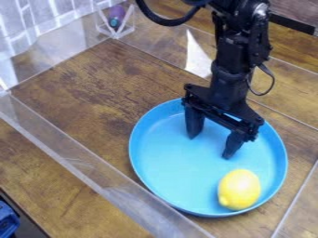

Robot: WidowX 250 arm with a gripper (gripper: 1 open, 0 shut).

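My black gripper (215, 124) hangs down from the top of the view into the blue plate (168, 172), over its back part, with its fingers low at the plate's surface. Nothing is between the fingers. A yellow, rounded object (239, 189) lies in the front right of the plate, apart from the gripper.
The wooden table (74, 88) is clear to the left. A clear plastic wall (62, 149) runs along the left side. A white reflection shows on the clear wall behind the arm. A small blue item (10, 221) is at the lower left corner.
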